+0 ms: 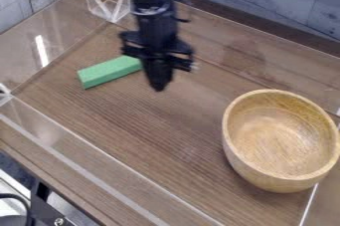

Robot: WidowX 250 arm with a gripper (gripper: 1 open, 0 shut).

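Observation:
The black gripper is blurred as it hangs over the middle of the wooden table, just right of a green rectangular block. Whether its fingers are open or shut cannot be made out. The green block lies at the left of the table, apparently with nothing on it.
A large tan wooden bowl sits at the right front of the table. The front middle and the back right of the table are clear. Walls border the back.

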